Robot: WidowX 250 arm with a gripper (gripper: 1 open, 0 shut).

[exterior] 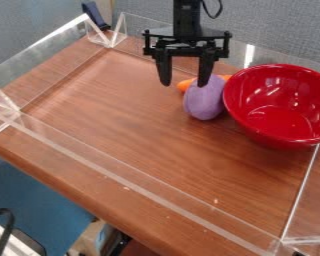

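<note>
My black gripper [184, 74] hangs at the top centre, its two fingers spread apart and pointing down, with nothing seen held between them. Just below and to the right of it lies a purple eggplant-like object [204, 100] on the wooden surface. An orange carrot-like object [186, 86] is partly hidden behind the purple one. A red bowl [276, 105] stands on the right, beside the purple object.
Clear plastic walls [136, 184] border the wooden tray floor [109, 120]. The left and front of the floor are bare. A grey wall stands behind.
</note>
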